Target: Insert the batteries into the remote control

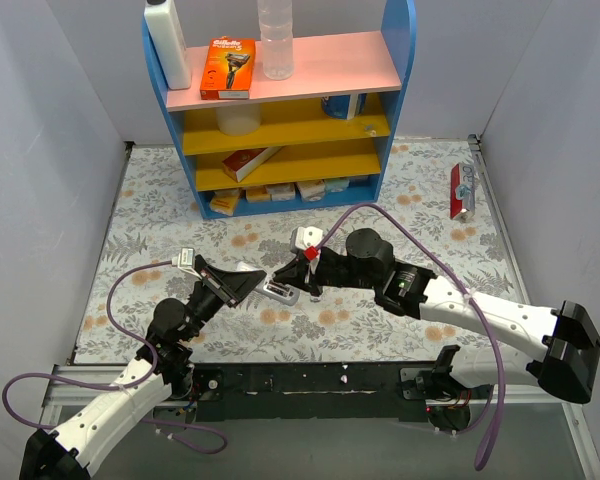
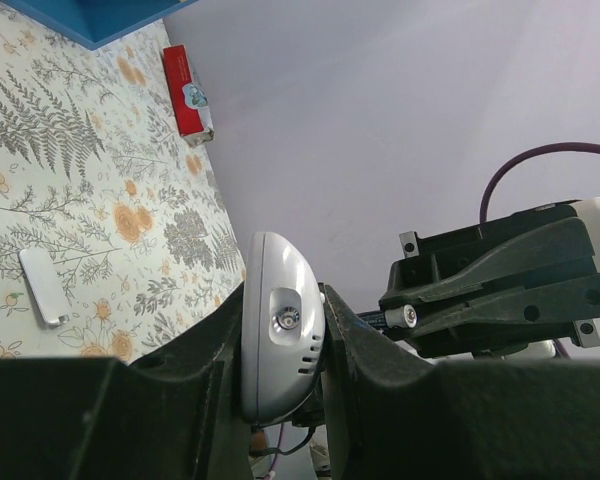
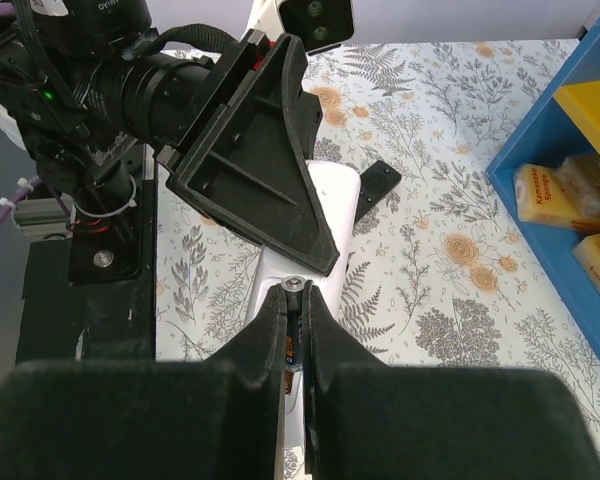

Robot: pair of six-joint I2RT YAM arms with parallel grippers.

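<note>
My left gripper (image 1: 252, 281) is shut on the white remote control (image 1: 281, 293) and holds it above the table. Its battery compartment, partly visible in the right wrist view, lies beneath my right gripper's tips. Pinched in the right gripper is a slim dark battery (image 3: 295, 285) with a silver end; that gripper is shut on it, right over the compartment. How far the battery sits inside is hidden by the fingers. In the left wrist view the remote (image 2: 283, 325) stands end-on. A white cover (image 2: 45, 286) lies flat on the table.
At the back stands a blue shelf unit (image 1: 405, 50) with pink and yellow boards. A red box (image 1: 462, 192) rests on the patterned table near the right wall. The tabletop between shelf and arms is mostly clear.
</note>
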